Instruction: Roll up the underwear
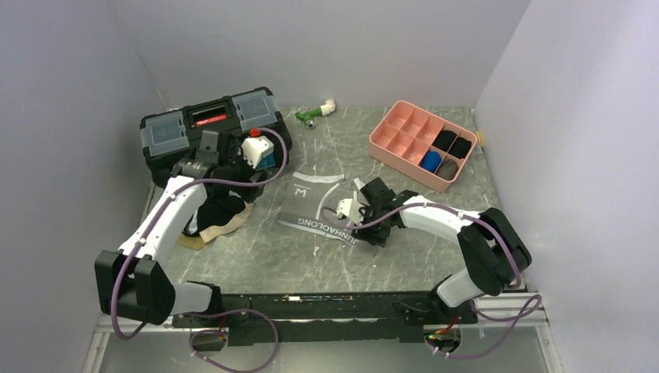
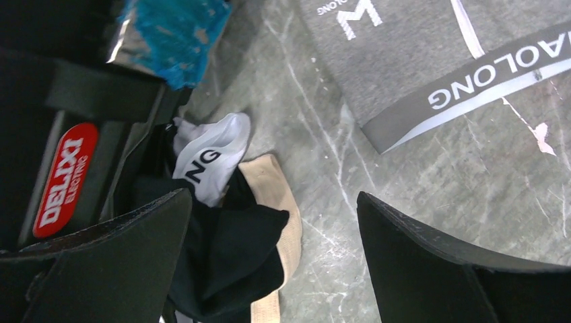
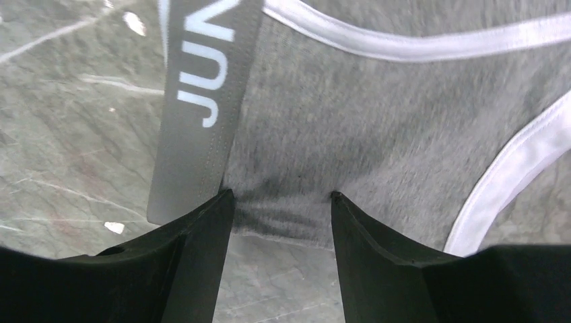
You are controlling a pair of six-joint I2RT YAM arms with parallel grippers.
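Grey underwear (image 1: 303,203) with white trim and a lettered waistband (image 2: 464,87) lies spread flat on the marbled table. Over its right side in the top view is my right gripper (image 1: 364,233). The right wrist view shows this gripper open above the fabric (image 3: 303,141), its fingers apart near the underwear's edge, with the waistband (image 3: 205,101) at the left. My left gripper (image 1: 252,190) hangs to the left of the underwear, beside the toolbox. It stands open (image 2: 273,208) in its wrist view, nothing gripped, above a pile of clothes.
A black toolbox (image 1: 175,130) stands at the back left, with piled clothes (image 1: 225,221) in front of it. At the back right sits a pink divided box (image 1: 396,148) with several rolled items. A green-and-white object (image 1: 317,111) lies at the back. The table's front middle is clear.
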